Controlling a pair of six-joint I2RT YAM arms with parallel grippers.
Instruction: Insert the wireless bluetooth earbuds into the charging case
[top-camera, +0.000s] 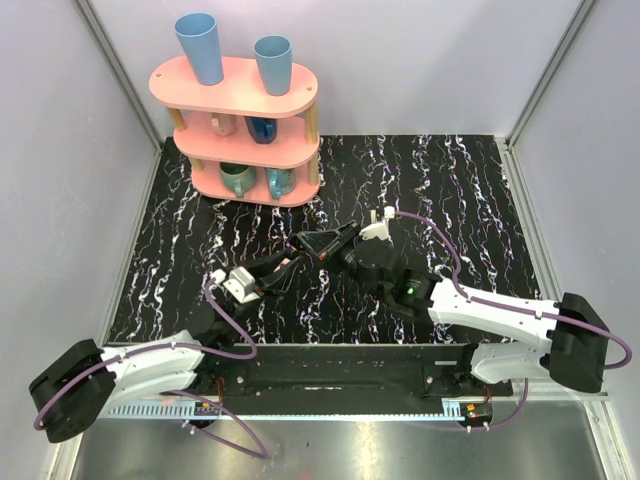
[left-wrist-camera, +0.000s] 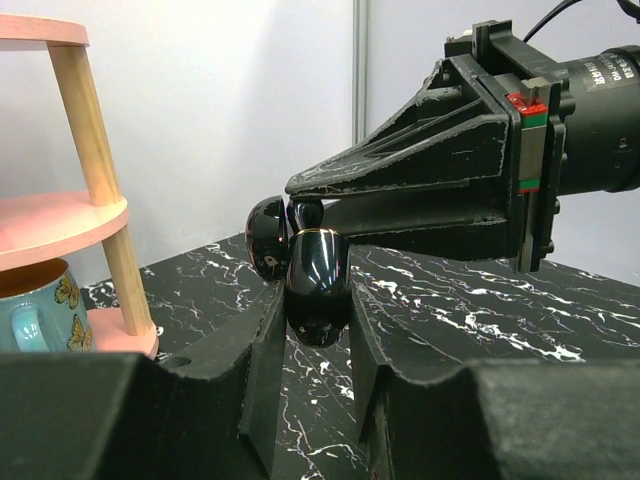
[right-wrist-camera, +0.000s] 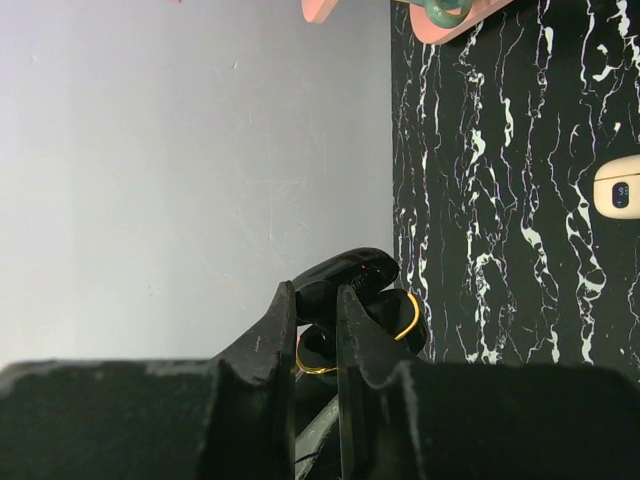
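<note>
In the left wrist view my left gripper is shut on a glossy black charging case (left-wrist-camera: 318, 285), held upright with its lid (left-wrist-camera: 266, 238) open. My right gripper reaches in from the right, its fingertips at a small black earbud (left-wrist-camera: 305, 210) at the case's opening. In the right wrist view a black piece (right-wrist-camera: 365, 266) sits behind those fingertips, above a gold-edged part (right-wrist-camera: 405, 318) of the case. In the top view both grippers meet at the middle of the table.
A pink shelf (top-camera: 240, 145) with cups and mugs stands at the back left. A cream case (right-wrist-camera: 617, 187) with a small display lies on the marble table (top-camera: 450, 190) in the right wrist view. The back right of the table is clear.
</note>
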